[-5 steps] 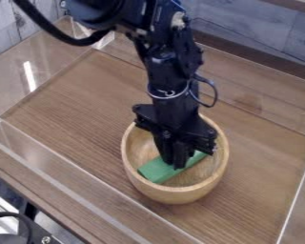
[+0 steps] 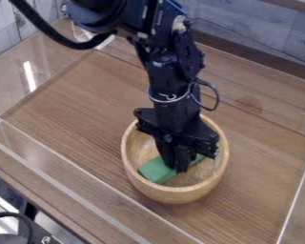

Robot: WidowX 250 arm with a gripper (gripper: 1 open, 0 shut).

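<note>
The black robot arm reaches down from the top into a round, light wooden bowl [image 2: 155, 193] near the middle of the view. Its gripper [image 2: 178, 156] is low inside the bowl, over a green block [image 2: 155, 173] lying on the bowl's floor. The arm's body covers part of the block and the back of the bowl. Whether the fingers are open or closed on the block cannot be made out.
The bowl stands on a wooden tabletop [image 2: 66, 124] with clear room to the left, right and behind. A wooden back wall [image 2: 257, 33] runs along the top. A black cable lies at the lower left.
The gripper has shifted very slightly within the bowl over the green block. The bowl and the block look about where they were.
</note>
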